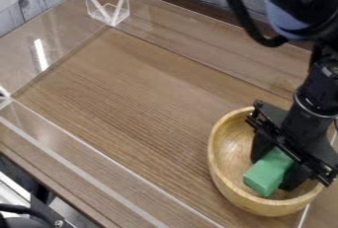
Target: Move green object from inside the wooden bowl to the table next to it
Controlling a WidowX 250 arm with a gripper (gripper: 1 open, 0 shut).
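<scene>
The green object [267, 173] is a small block inside the wooden bowl [222, 163], in the lower right of the camera view. My black gripper [280, 165] reaches into the bowl from the right, shut on the block with its fingers around the upper end. Those fingers hide part of the block and the bowl's right side. Whether the block touches the bowl's floor, I cannot tell.
Bare wooden table [132, 94] stretches left of the bowl and behind it. A clear plastic corner piece sits at the back left. Dark cables and equipment [27, 207] occupy the lower left corner, off the table's edge.
</scene>
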